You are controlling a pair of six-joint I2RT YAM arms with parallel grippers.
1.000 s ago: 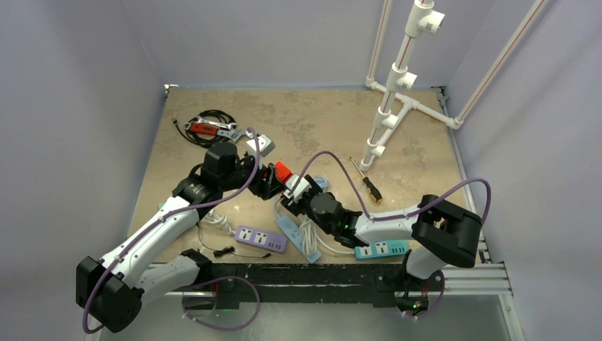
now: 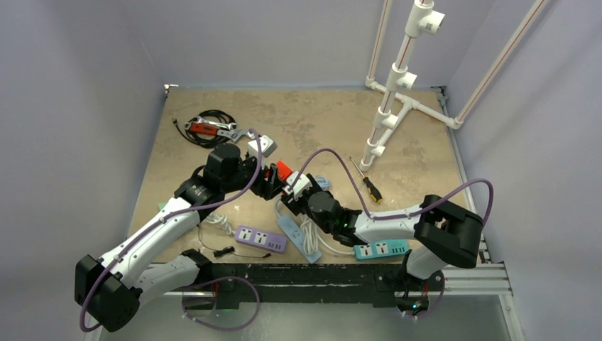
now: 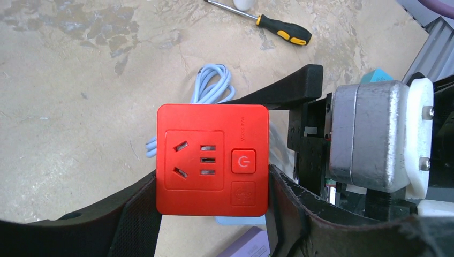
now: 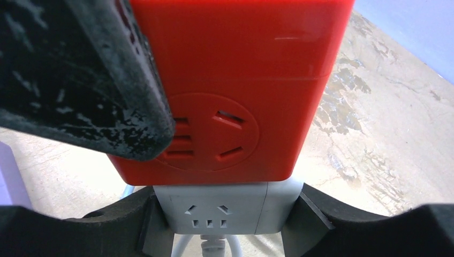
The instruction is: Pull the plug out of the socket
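Note:
The red cube plug (image 3: 212, 160), with slots and a power button on its face, sits between my left gripper's (image 2: 275, 176) fingers. They stand close against its two sides; whether they clamp it is not clear. My right gripper is shut on a light grey socket (image 4: 219, 211), with fingers (image 4: 308, 217) on both its sides. In the right wrist view the red plug rests right against the socket, no gap showing between them. Behind the socket a cable (image 4: 213, 246) leads off. One black left finger covers part of the plug there.
On the table lie a purple power strip (image 2: 260, 239), a teal strip (image 2: 383, 249), a blue strip (image 2: 298, 236) and a screwdriver (image 2: 373, 190). A white pipe frame (image 2: 387, 114) stands at the back right. The table's back middle is clear.
The right arm has barely moved.

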